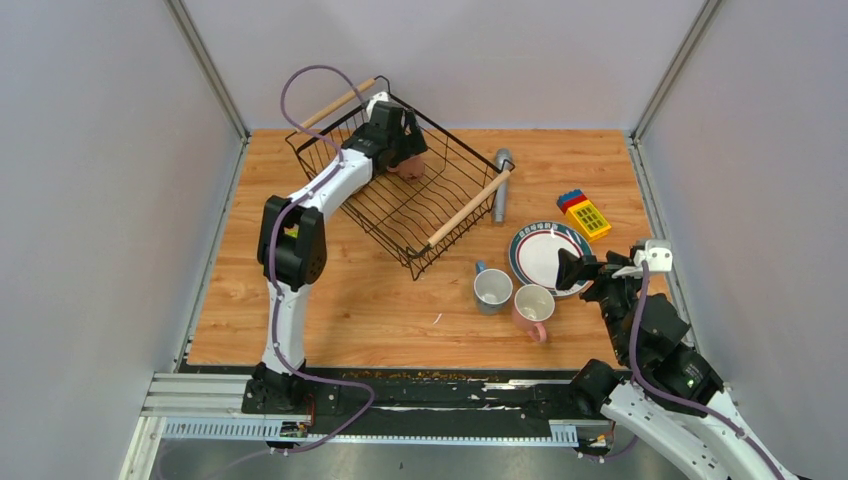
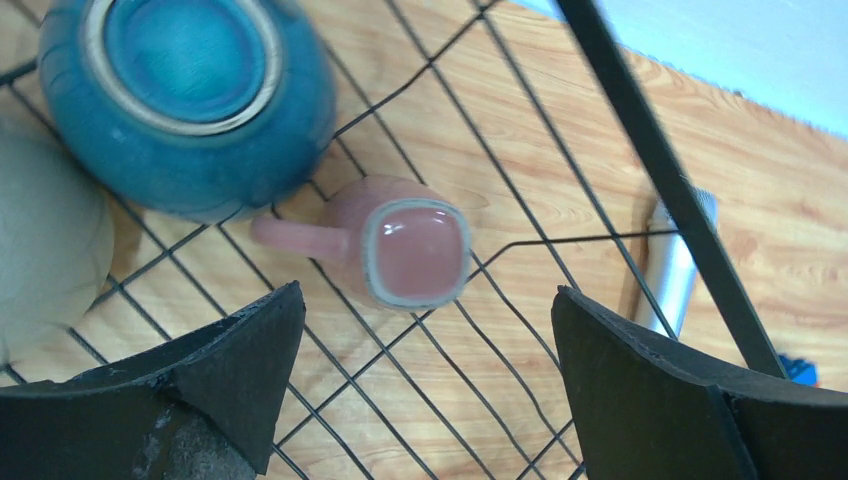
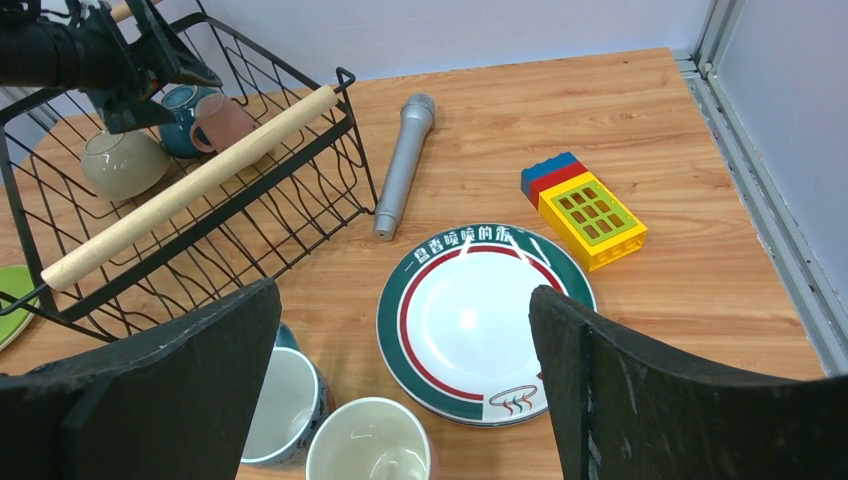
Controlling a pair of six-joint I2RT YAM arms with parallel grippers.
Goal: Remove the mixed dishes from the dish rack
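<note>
Inside the black wire dish rack (image 1: 400,210), a pink cup (image 2: 420,250) lies with its handle pointing at an upturned blue bowl (image 2: 190,120). A cream bowl (image 2: 45,240) sits beside them at the left wrist view's edge. Over the rack hovers my left gripper (image 1: 414,140), open, its fingers apart and empty above the cup. Out on the table stand a blue-handled mug (image 1: 493,288), a pink mug (image 1: 533,303) and a green-rimmed plate (image 3: 470,325). My right gripper is open above the plate, holding nothing.
A grey microphone (image 3: 405,165) lies just right of the rack, with yellow, red and blue toy blocks (image 3: 585,215) farther right. Part of a green dish (image 3: 12,310) shows left of the rack. The table's front middle is mostly free.
</note>
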